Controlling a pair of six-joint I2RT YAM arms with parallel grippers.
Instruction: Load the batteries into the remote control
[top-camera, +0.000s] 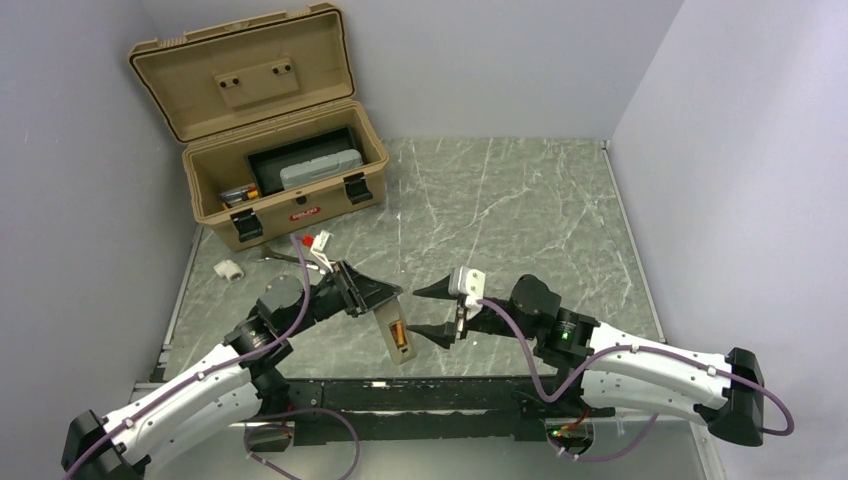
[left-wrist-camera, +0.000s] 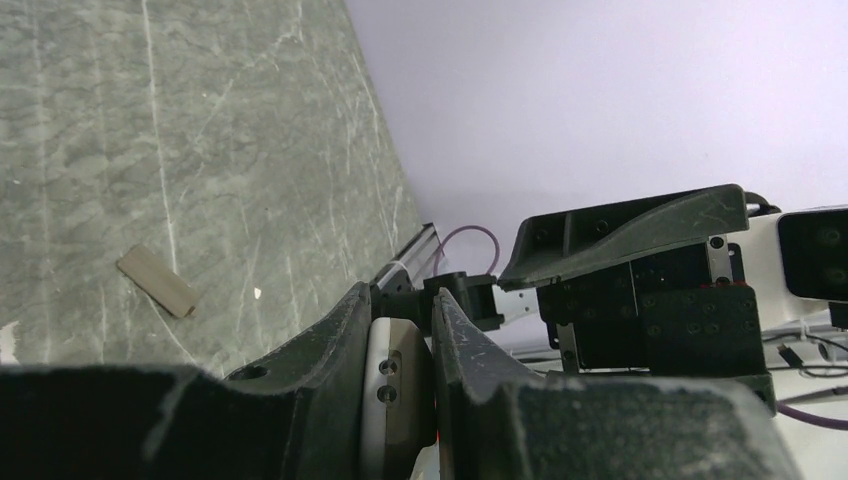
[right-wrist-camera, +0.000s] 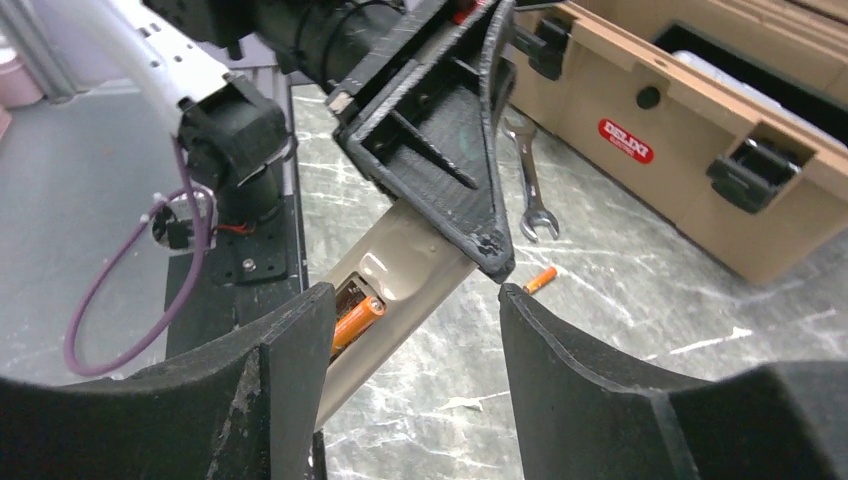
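Note:
My left gripper (top-camera: 372, 297) is shut on the beige remote (top-camera: 395, 333), which is held tilted with its battery bay facing up. In the right wrist view an orange battery (right-wrist-camera: 357, 322) lies in that bay, beside a dark part of the bay. My right gripper (top-camera: 430, 309) stands open just right of the remote, nothing between its fingers. A loose orange battery lies on the table, and a flat grey-brown piece (left-wrist-camera: 157, 281), perhaps the battery cover, lies on the table in the left wrist view.
An open tan toolbox (top-camera: 225, 175) stands at the back left, with a wrench (right-wrist-camera: 530, 185) in front of it and a white object (top-camera: 228, 269) to its left front. The back right of the table is clear.

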